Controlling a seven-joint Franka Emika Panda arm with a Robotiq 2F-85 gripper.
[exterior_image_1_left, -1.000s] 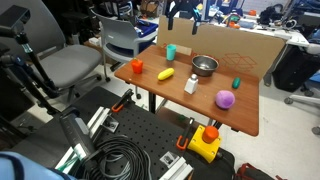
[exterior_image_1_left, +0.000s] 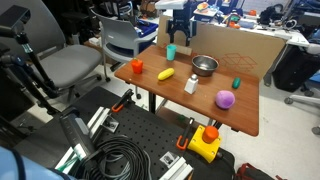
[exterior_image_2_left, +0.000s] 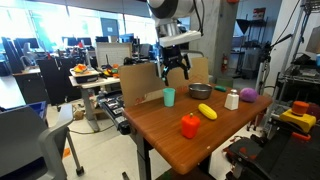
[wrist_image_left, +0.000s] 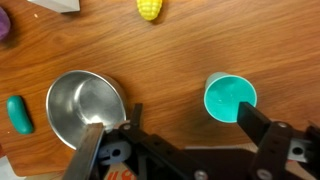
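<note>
My gripper hangs above the far side of the wooden table, its fingers wide apart with nothing between them. Just ahead of the fingers in the wrist view is a teal cup (wrist_image_left: 230, 98), upright and closer to the right finger. A metal bowl (wrist_image_left: 86, 108) lies toward the left finger, partly covered by it. In exterior view 2 the black fingers (exterior_image_2_left: 186, 68) are above the tabletop, with the cup (exterior_image_2_left: 169, 97) below them. No object is touched by the gripper.
Also on the table are a yellow banana-like item (exterior_image_1_left: 167, 74), a red-orange pepper or fruit (exterior_image_1_left: 137, 66), a white bottle (exterior_image_1_left: 191, 84), a purple ball (exterior_image_1_left: 225, 100) and a green item (exterior_image_1_left: 236, 82). Cardboard panels (exterior_image_1_left: 230, 44) stand behind. The front centre of the tabletop is bare.
The gripper has lowered in exterior view 1, toward the cup, over the last second. The objects on the table have stayed put.
</note>
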